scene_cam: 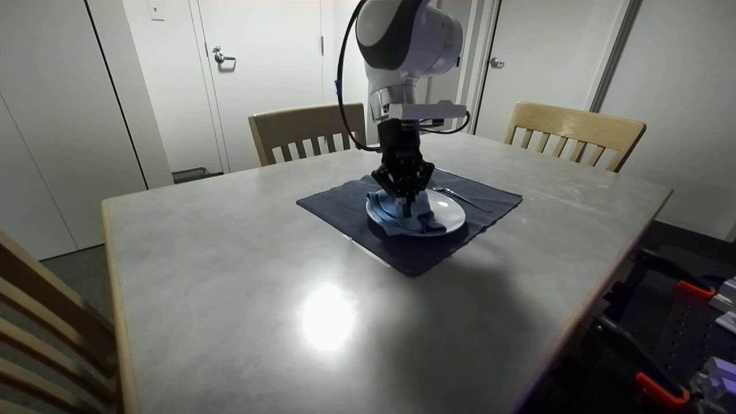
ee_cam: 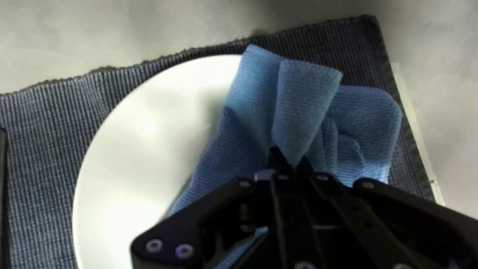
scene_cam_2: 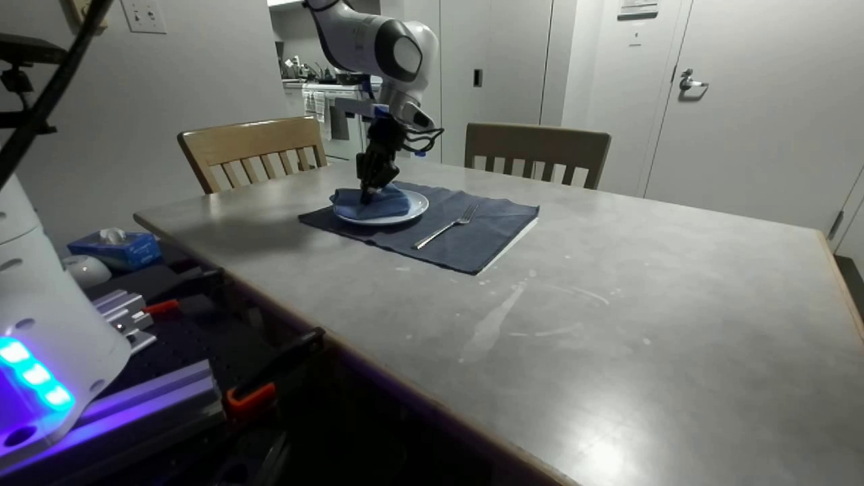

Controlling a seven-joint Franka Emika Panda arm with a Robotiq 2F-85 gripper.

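Note:
A crumpled blue cloth (ee_cam: 251, 121) lies over part of the white plate (ee_cam: 130, 148), reaching past its rim onto the dark blue placemat (ee_cam: 40, 134). My gripper is shut on the cloth, pinching a raised fold between its fingertips. In exterior view 1 the gripper (scene_cam: 405, 207) points down at the plate (scene_cam: 448, 210), with the cloth (scene_cam: 390, 214) bunched around its tips. From the other side, the cloth (scene_cam_2: 374, 204) covers much of the near left of the plate (scene_cam_2: 417, 202). The gripper's body hides part of the cloth in the wrist view.
A fork (scene_cam_2: 445, 227) lies on the placemat (scene_cam_2: 494, 223) beside the plate. Around the mat, the grey table (scene_cam: 227, 276) is bare. Wooden chairs (scene_cam: 576, 127) stand at its edges, and clamps (scene_cam_2: 255, 397) sit by the robot's base.

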